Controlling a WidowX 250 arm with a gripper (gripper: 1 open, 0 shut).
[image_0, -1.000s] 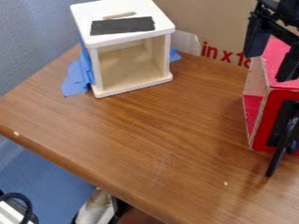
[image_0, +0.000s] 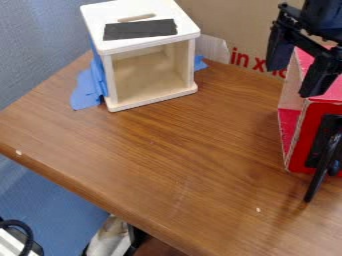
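My black gripper (image_0: 291, 55) is at the upper right, above the red box (image_0: 307, 130) with a pink inner face at the table's right edge; whether it is open or shut is hard to make out. A black part stands in front of that box. On the wooden table at the upper left sits a white open-fronted wooden cabinet (image_0: 179, 70), with a dark strip (image_0: 140, 29) and a small light stick (image_0: 136, 17) on its top.
A blue cloth (image_0: 86, 91) lies behind and beside the cabinet. A cardboard sheet (image_0: 234, 20) stands at the back. The middle and front of the table (image_0: 147, 160) are clear.
My gripper has moved leftward from the upper right corner over the last second. The cabinet and red box have not visibly moved.
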